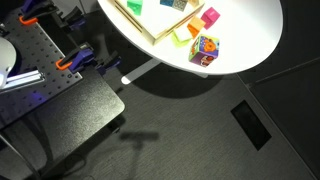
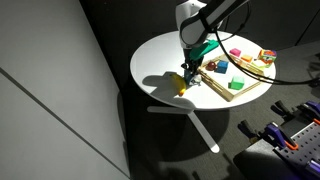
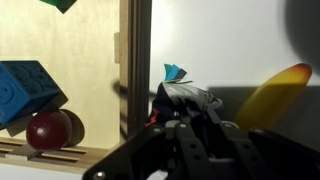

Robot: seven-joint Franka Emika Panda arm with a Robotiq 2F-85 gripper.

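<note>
In the wrist view a small crumpled, shiny thing with a blue tip (image 3: 176,74) is at my gripper, beside the wooden tray's wall (image 3: 134,60). My dark fingers overlap it, and whether they grip it cannot be made out. To its right on the white table lies a long yellow object (image 3: 275,95) with an orange end. Exterior view 2 shows my gripper (image 2: 192,77) low over the table at the tray's near-left side, close to that yellow object (image 2: 180,85). Exterior view 1 does not show the gripper.
Inside the tray are a blue block (image 3: 24,90), a dark red ball (image 3: 48,130) and a green block (image 2: 236,85). A colourful patterned cube (image 1: 205,50) stands near the table edge, beside pink and yellow blocks. White table to the tray's left is mostly clear.
</note>
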